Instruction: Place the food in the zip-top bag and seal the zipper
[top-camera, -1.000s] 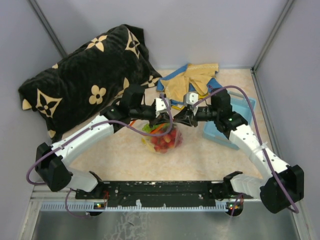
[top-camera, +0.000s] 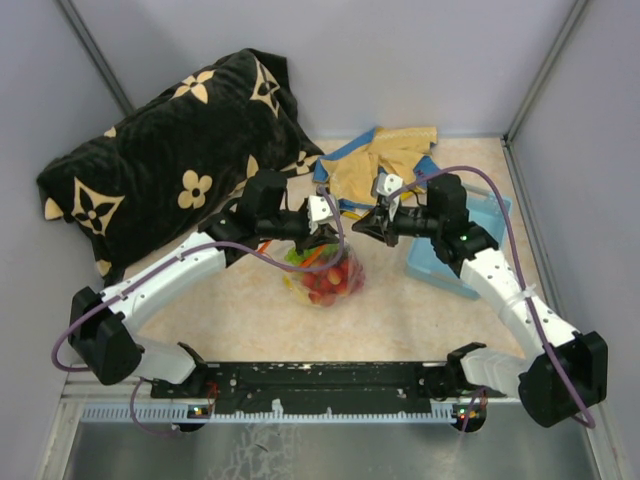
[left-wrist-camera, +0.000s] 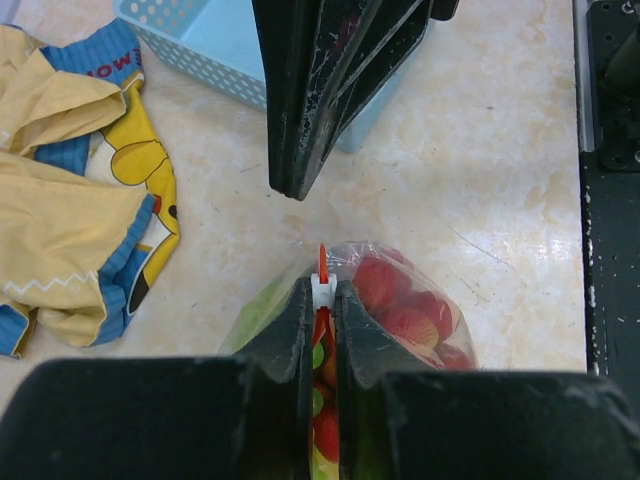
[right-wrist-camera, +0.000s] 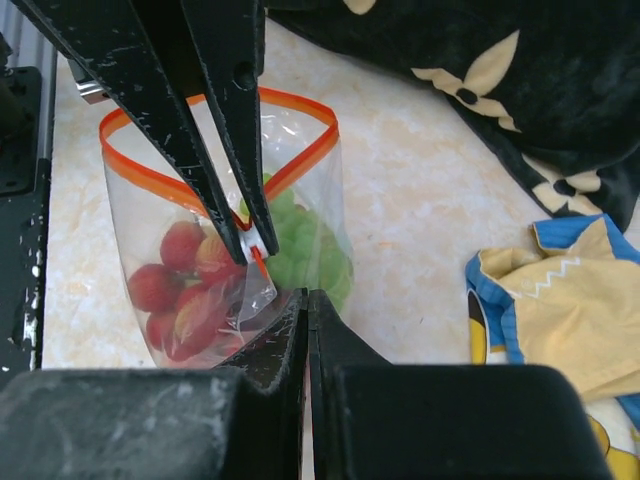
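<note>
A clear zip bag (right-wrist-camera: 335, 205) with an orange zipper edge (right-wrist-camera: 150, 178) stands on the table, its top spread wide. Red fruit (right-wrist-camera: 180, 246) and green grapes (right-wrist-camera: 310, 255) are inside it. My left gripper (top-camera: 326, 238) is shut on the white zipper slider at one end of the zipper; the slider also shows between the left fingertips in the right wrist view. My right gripper (top-camera: 356, 230) is shut with nothing between its fingers. It hangs apart from the slider, to the right of the bag in the top view.
A blue basket (top-camera: 440, 277) stands empty at the right. Behind the grippers lies a folded yellow and blue cloth (top-camera: 405, 150). A black flowered cushion (top-camera: 150, 165) fills the back left. Bare table lies in front of the bag.
The fingers of my right gripper snapped shut beside the white slider and missed the end of the zipper. My right gripper has now backed off to the right, empty. The left gripper keeps its hold; the bag's top remains spread.
</note>
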